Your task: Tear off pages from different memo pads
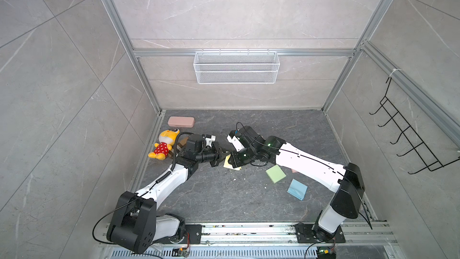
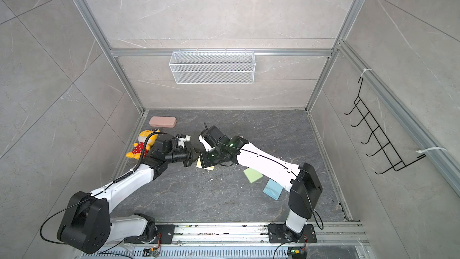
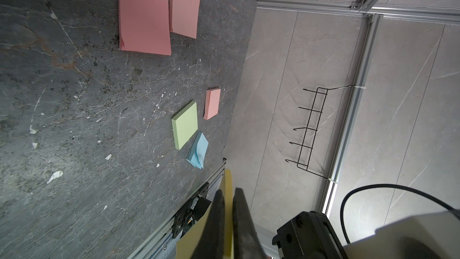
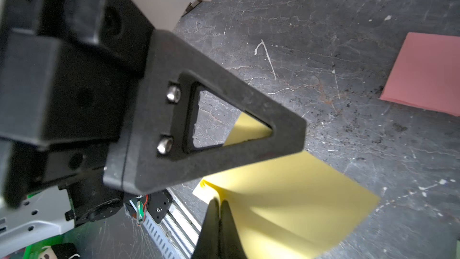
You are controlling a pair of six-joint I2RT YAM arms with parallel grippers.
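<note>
Between my two grippers, near the middle, is a yellow memo pad. In the left wrist view my left gripper is shut on yellow paper that runs along its fingertips. In the right wrist view my right gripper is shut at the edge of a yellow sheet, which spreads out beside its fingers; the sheet is bent near them. Pink pads lie on the dark floor, with a small pink pad, a green pad and a blue pad further to the right.
A yellow plush toy and a pink case lie at the back left. A white mesh basket hangs on the back wall, a black hook rack on the right wall. The front middle of the floor is clear.
</note>
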